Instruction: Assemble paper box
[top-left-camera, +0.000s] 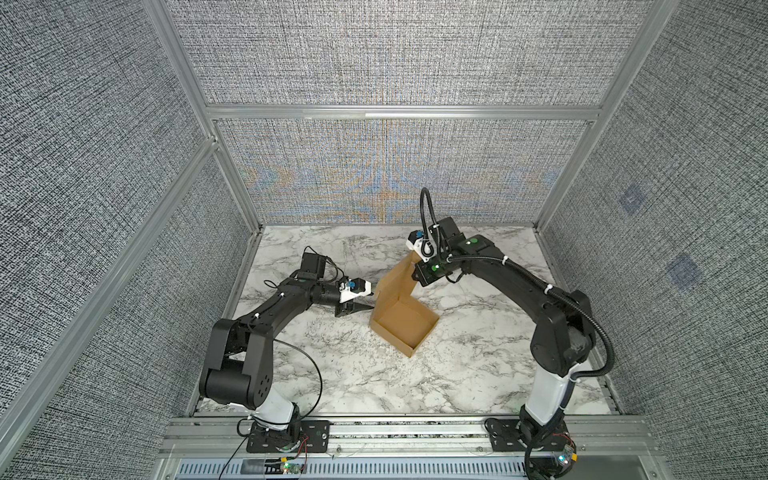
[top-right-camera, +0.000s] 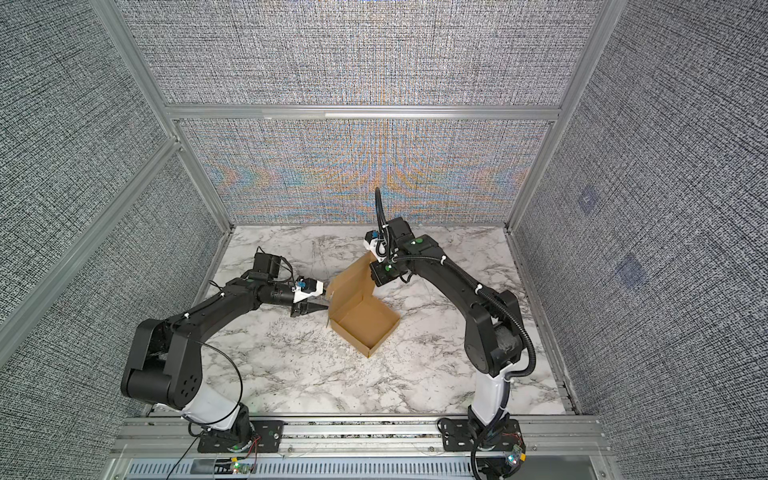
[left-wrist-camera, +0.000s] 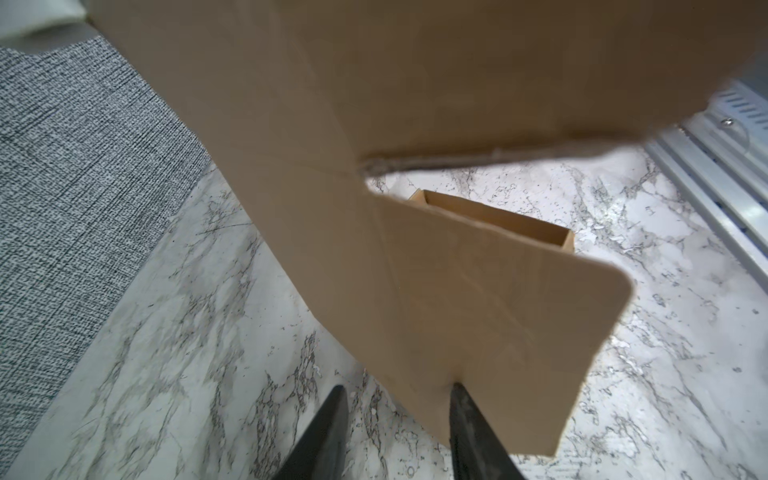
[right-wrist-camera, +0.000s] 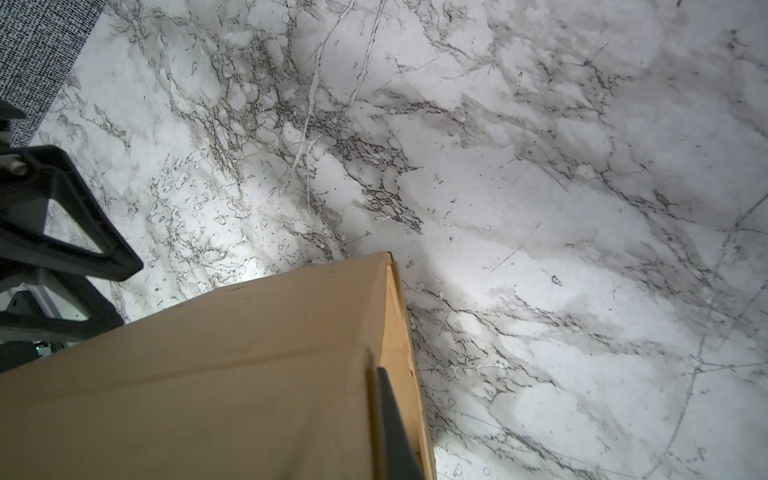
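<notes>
A brown cardboard box (top-left-camera: 404, 324) sits mid-table, its lid (top-right-camera: 348, 280) raised at the back left, with side flaps. My left gripper is part open at the lid's left side, its fingertips low beside a flap (left-wrist-camera: 504, 336). Whether they touch it is unclear. My right gripper (top-left-camera: 421, 276) is over the lid's upper right part. In the right wrist view the cardboard (right-wrist-camera: 200, 384) fills the lower left and hides most of its fingers, so its fingers are hard to see.
Bare marble table (top-left-camera: 488, 360) surrounds the box, with free room in front and behind. Textured walls and metal rails enclose the table.
</notes>
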